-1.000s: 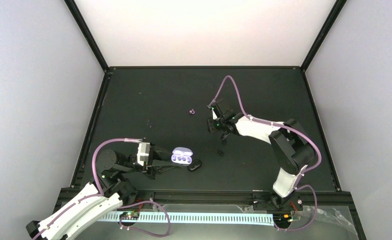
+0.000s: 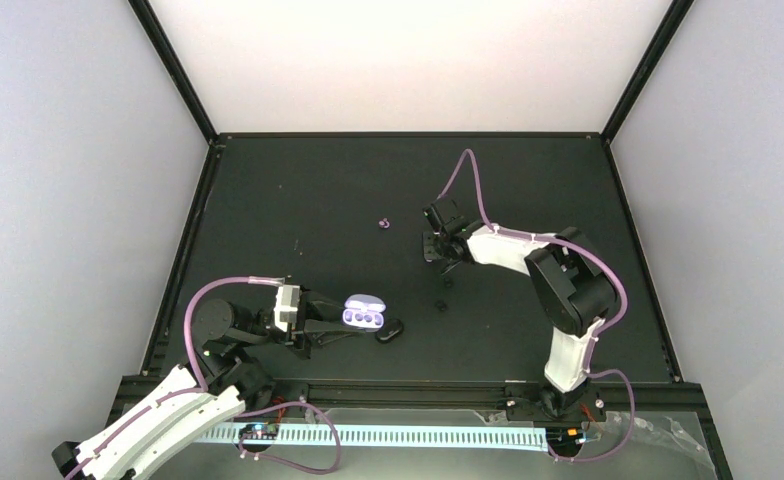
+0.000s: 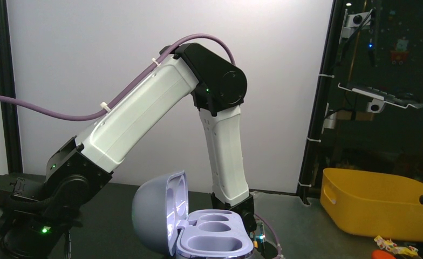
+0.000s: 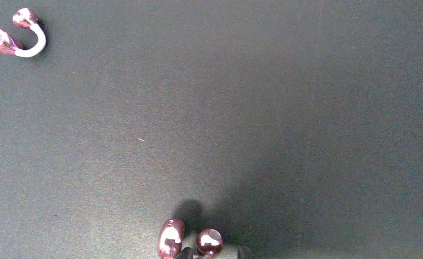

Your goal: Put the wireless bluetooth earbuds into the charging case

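Note:
The lilac charging case [image 2: 364,313] is held by my left gripper [image 2: 346,318], its lid raised and its wells facing up. In the left wrist view the open case [image 3: 213,229] shows empty-looking wells; the left fingers do not show there. One metallic pink earbud [image 4: 170,238] lies at the bottom edge of the right wrist view, partly cut off. My right gripper has its fingertips apart on either side of this earbud's round end, low at the table. A second earbud [image 4: 30,38] with a white curved band lies at the upper left, clear of the gripper.
A dark rounded object [image 2: 389,330] is beside the case. Small dark bits [image 2: 442,305] lie on the black table [image 2: 308,190] between the arms. Much of the tabletop is bare. Off the table stands a yellow bin [image 3: 376,202].
The right gripper has shifted down, to the right and toward the back of the table, and its wrist has turned. The left arm, the case and the far earbud have stayed put.

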